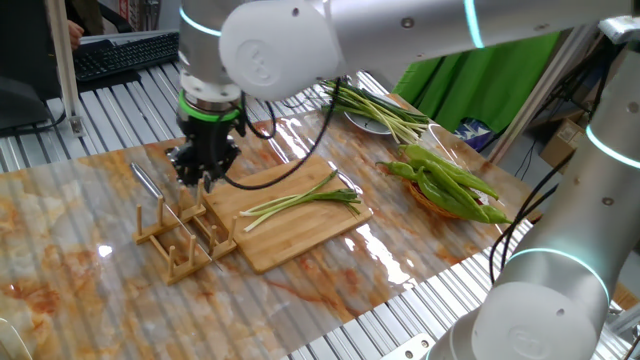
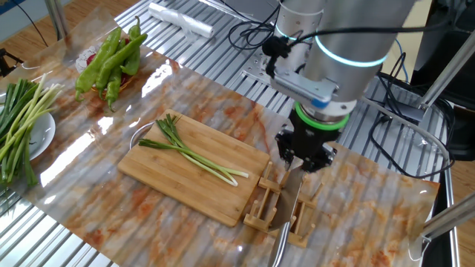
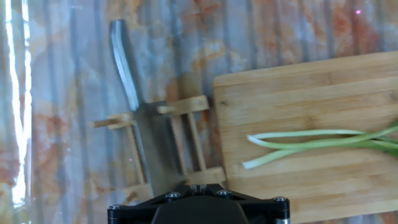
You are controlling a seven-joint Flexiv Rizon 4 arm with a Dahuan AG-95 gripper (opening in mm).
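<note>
A cleaver-like knife [image 3: 155,143] with a wide grey blade rests in a small wooden peg rack [image 1: 172,240]; its metal handle [image 1: 146,180] sticks out past the rack. In exterior view 2 the blade [image 2: 288,200] stands in the rack, with my gripper [image 2: 298,157] above its far end. The gripper [image 1: 207,183] hangs over the rack and the near corner of the cutting board, apart from the knife handle. At the bottom of the wrist view its black housing shows, but the fingers are too small and dark to read. No held object is visible.
Beside the rack lies a wooden cutting board [image 1: 270,240] with several green onions [image 1: 300,203]. Green peppers [image 1: 445,187] fill a basket. More green onions [image 2: 22,133] lie on a white plate [image 2: 43,137]. The marbled tabletop [image 1: 80,290] is bare left of the rack.
</note>
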